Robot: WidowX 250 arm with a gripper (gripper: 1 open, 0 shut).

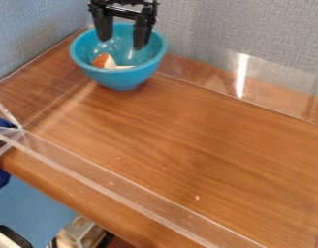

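Note:
My gripper [123, 37] hangs at the top of the view over the back of a teal bowl [119, 76], its two black fingers apart and reaching down into the bowl's upper part. An orange and cream item [108, 62] lies in the left of the bowl, below the fingers. I see nothing held between the fingers.
The wooden tray floor [188, 155] is bare apart from the bowl, with clear raised walls around it. A grey wall stands behind. A dark blue object lies at the left edge, outside the tray.

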